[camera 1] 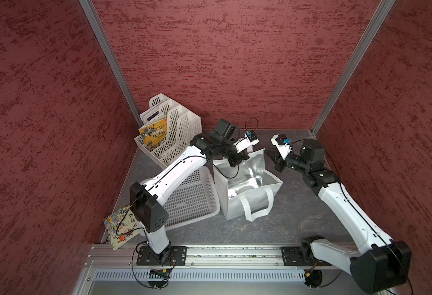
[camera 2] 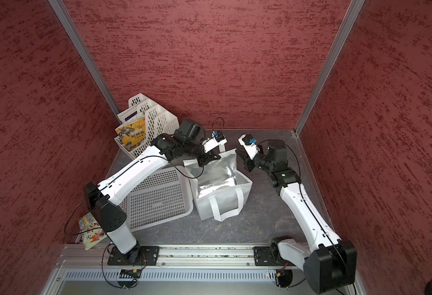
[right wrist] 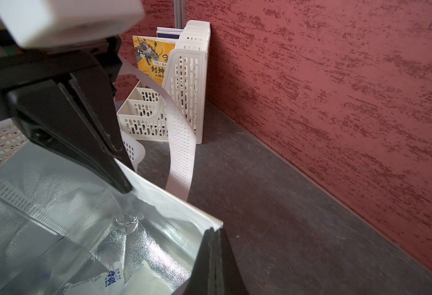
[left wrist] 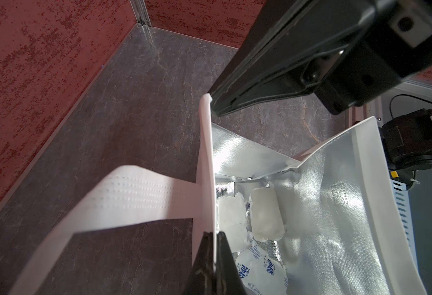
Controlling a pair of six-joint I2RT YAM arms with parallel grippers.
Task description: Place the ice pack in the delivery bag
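Note:
A white, foil-lined delivery bag [camera 1: 270, 189] stands open at the table's middle. Several white packs [left wrist: 266, 213], one printed blue [left wrist: 255, 270], lie inside it in the left wrist view. My left gripper is shut with the bag's rim running between or along its fingertips at the back top edge. My right gripper is also shut, its fingertips at a corner of that rim on the right; whether the rim is between them is hard to tell.
An empty white tray [camera 1: 186, 206] sits left of the bag, with a perforated book holder [camera 1: 181, 127] behind it and a booklet [camera 1: 117, 226] at the front left. Bare table [camera 1: 309, 206] lies right of the bag, and red walls enclose the area.

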